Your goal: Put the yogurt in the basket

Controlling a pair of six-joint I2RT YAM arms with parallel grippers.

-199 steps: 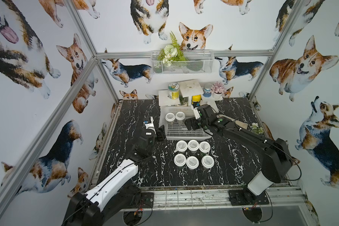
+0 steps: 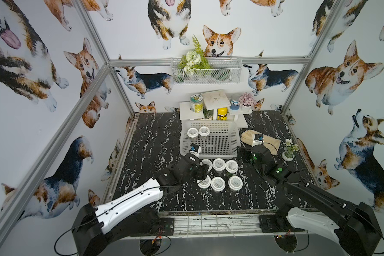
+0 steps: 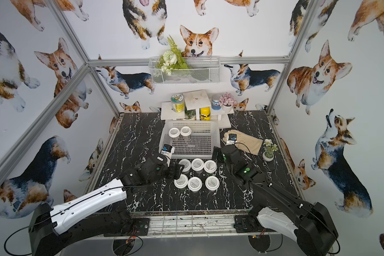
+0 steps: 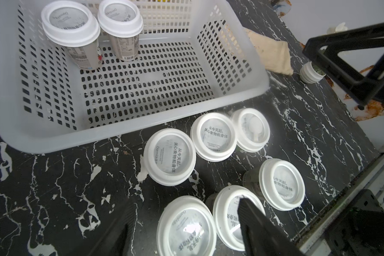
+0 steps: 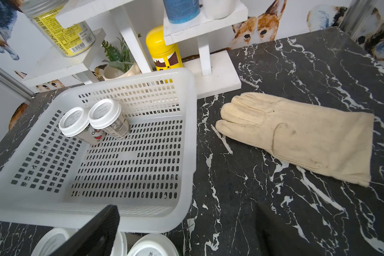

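Two white-lidded yogurt cups [image 4: 70, 23] stand in the back left of the pale plastic basket [image 4: 128, 123]. Several more yogurts stand in two rows on the table before it, among them a back-row cup [image 4: 169, 157] and a front-row cup [image 4: 186, 228]. My left gripper is over the left end of these rows, its fingers [image 4: 119, 232] apart; the top left view shows it partly covering the left cups. No cup is visibly gripped. By the basket's front right corner, my right gripper hangs open and empty.
Right of the basket lies a beige glove [image 5: 303, 132], with a small potted plant [image 2: 288, 154] farther right. White shelves [image 5: 219, 72] with jars stand close behind the basket. The table left of the basket is clear.
My left gripper has moved right and toward the front, from beside the basket to the loose cups. My right gripper has withdrawn from over the basket to its front right corner.
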